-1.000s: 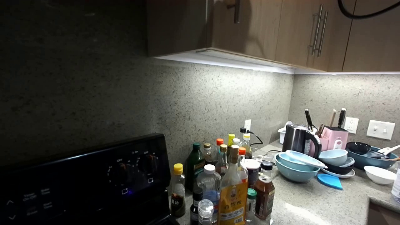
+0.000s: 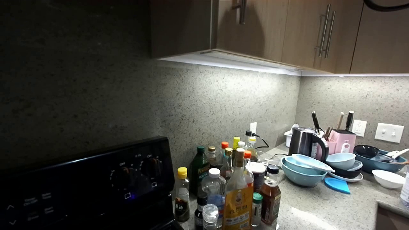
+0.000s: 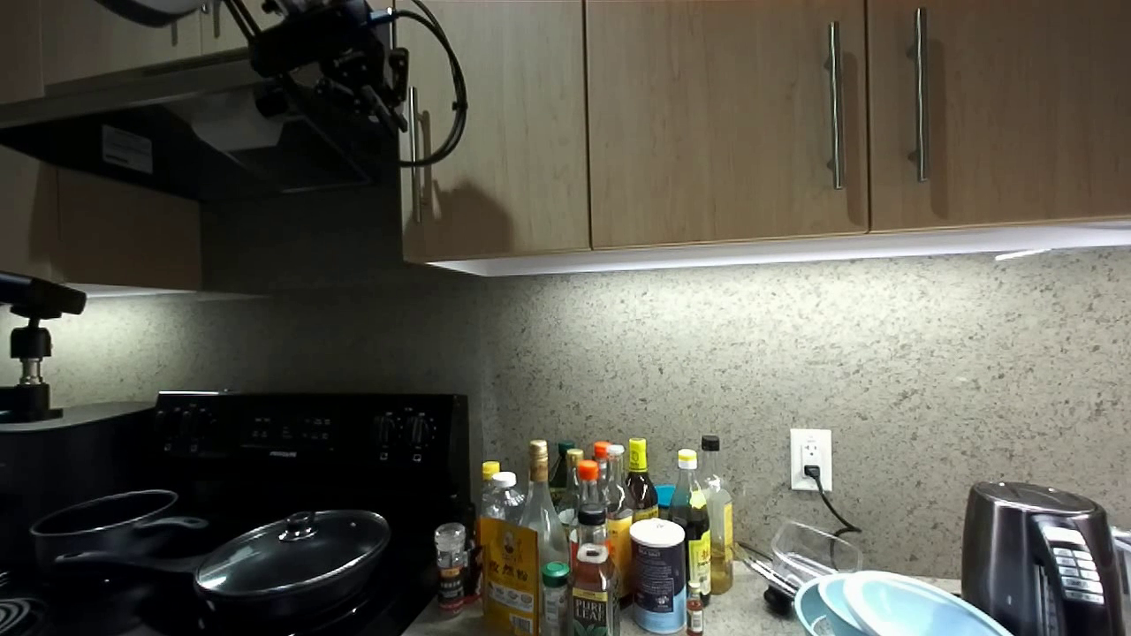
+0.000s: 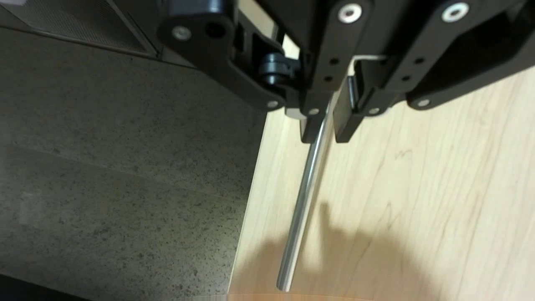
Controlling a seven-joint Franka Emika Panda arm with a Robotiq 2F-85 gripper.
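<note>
In the wrist view my gripper is shut on a slim metal cabinet handle [image 4: 299, 220], with one finger on each side of the bar. The handle's lower end runs free below the fingertips, along the pale wooden door [image 4: 401, 215]. In exterior view 2 the gripper [image 3: 390, 106] is at the leftmost door [image 3: 498, 127] of the cabinets right of the range hood, beside its handle [image 3: 415, 180]. That door looks closed. Exterior view 1 shows the same handle [image 2: 242, 12] at the top, but not my gripper.
Left of the door is the range hood [image 3: 159, 138], close to the arm. Below, many bottles [image 3: 541, 519] crowd the counter beside the stove, which holds a lidded pan [image 3: 297, 556]. A kettle [image 3: 1034, 551] and bowls [image 2: 304, 172] stand farther right. Air in front of the cabinets looks clear.
In exterior view 1 the black cable at the top right has shifted up and to the right. The arm's shadow on the cabinet door has changed shape. The counter items have not moved.
</note>
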